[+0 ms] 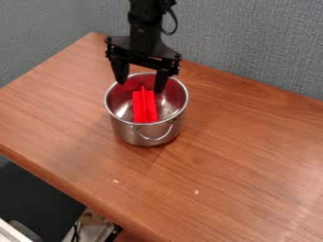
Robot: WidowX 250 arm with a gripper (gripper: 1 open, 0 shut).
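A steel pot [167, 129] with a wire handle stands on the wooden table. Inside it are red bar-like pieces [144, 108]. My black gripper [140, 81] hangs over the pot's back part, open, its two fingers apart near the rim and above the red pieces.
The wooden table [240, 170] is clear to the right and left of the pot. A grey padded wall [259, 43] runs behind it. The table's front left edge drops to a dark area with some clutter at the bottom left.
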